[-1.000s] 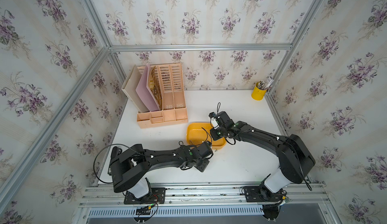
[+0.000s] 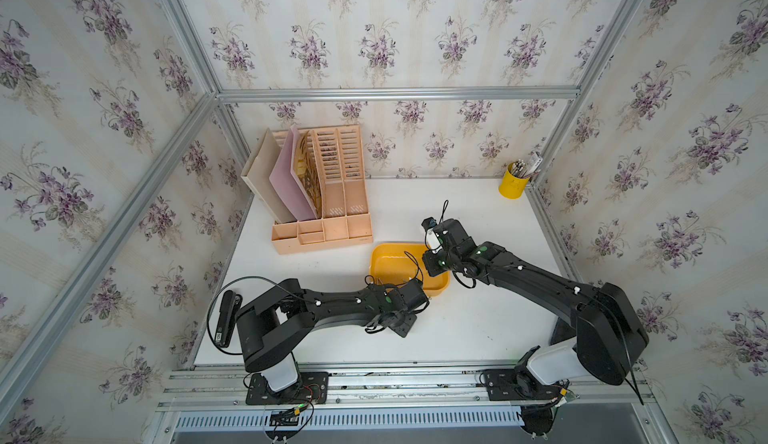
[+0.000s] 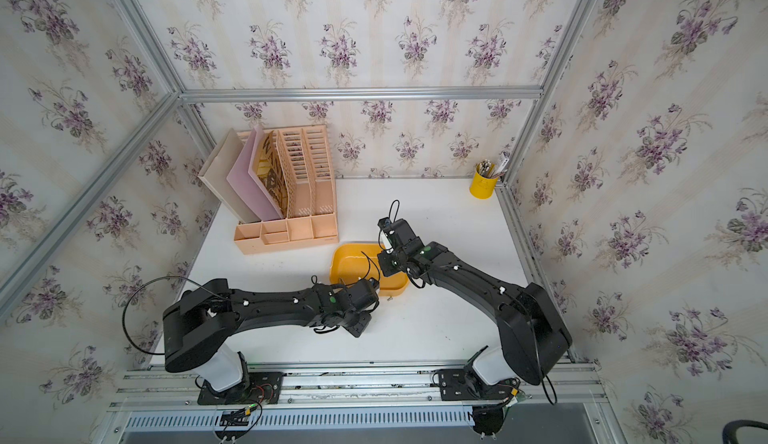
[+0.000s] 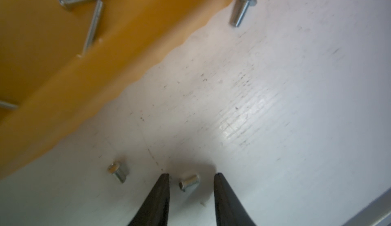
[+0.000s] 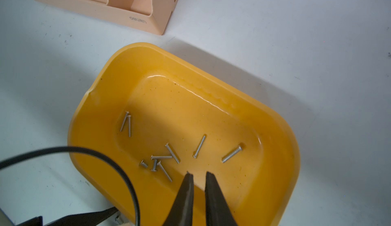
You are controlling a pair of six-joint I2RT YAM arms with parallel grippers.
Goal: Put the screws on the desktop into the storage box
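Note:
A yellow box (image 5: 211,108) holds several screws. Outside it, on the white desktop, short screws lie in the left wrist view: one (image 4: 189,182) between the parted fingertips of my left gripper, not visibly gripped, another (image 4: 118,172) to its left, and a third (image 4: 242,10) by the box's outer wall. The left gripper is open, low at the box's near side. My right gripper hangs over the box, its fingers slightly apart with nothing seen between them.
A pink organizer (image 2: 320,228) with boards stands at the back left, and a yellow pen cup (image 2: 512,184) at the back right. The desktop is clear right of the box and at the back centre.
Over the last second my right arm has shifted slightly rightward in the top left view, with its elbow lower in the picture. The left arm has moved slightly rightward.

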